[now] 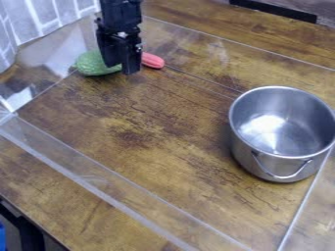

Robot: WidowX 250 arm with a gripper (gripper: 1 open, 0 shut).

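The dark gripper (123,55) is at the upper left, pointing down over a green vegetable-like object (94,65) and partly in front of it. Just right of it lies a small pink object (151,61), partly behind the gripper. The fingers are too small and dark to tell whether they are open, shut or holding something.
A large steel pot (279,134) stands on the right of the wooden table (157,147). Clear plastic edges run along the left and front. The middle of the table is clear.
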